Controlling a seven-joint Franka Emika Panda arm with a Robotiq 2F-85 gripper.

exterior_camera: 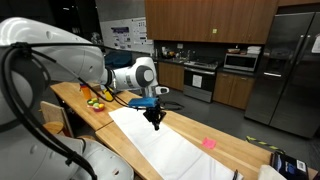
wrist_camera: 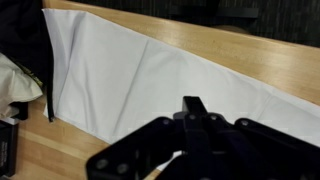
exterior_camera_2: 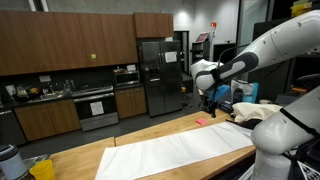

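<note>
A long white cloth [exterior_camera: 160,142] lies spread along the wooden table; exterior view 2 shows the cloth [exterior_camera_2: 160,156] too. My gripper [exterior_camera: 155,119] hangs above it, pointing down, at the end of the white arm. In exterior view 2 the gripper [exterior_camera_2: 211,110] appears at the right. The wrist view has the creased cloth [wrist_camera: 150,75] below the dark gripper parts at the bottom edge. No object shows held there, but how far the gripper's fingers stand apart cannot be made out. A small pink item [exterior_camera: 208,143] rests on the bare wood beside the cloth.
Colourful objects [exterior_camera: 95,102] sit at the table's left side in exterior view 1. Dark and pale items [wrist_camera: 25,70] crowd the wrist view's left edge. A yellow object [exterior_camera_2: 42,169] stands at the near left in exterior view 2. Most of the cloth is clear.
</note>
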